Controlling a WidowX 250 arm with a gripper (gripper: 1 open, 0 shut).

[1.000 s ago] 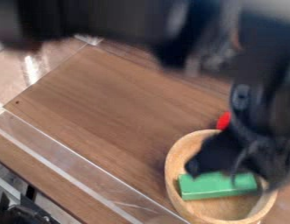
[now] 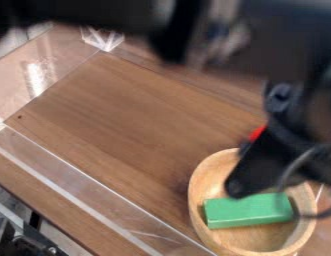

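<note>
A green block (image 2: 245, 210) lies in a wooden bowl (image 2: 208, 180) at the lower right. The dark, blurred gripper fills the right side and top of the view, with its lower part over the bowl's upper right. Whether its fingers are open or shut cannot be made out. A small red object (image 2: 256, 133) shows partly behind it, just above the bowl.
The wooden table (image 2: 114, 130) is clear left of the bowl. Transparent barriers (image 2: 88, 200) run along its left and front sides, with a clear bracket at the upper left.
The dark arm has moved up a little at the upper left, and now covers less of it. The green block looks unmoved.
</note>
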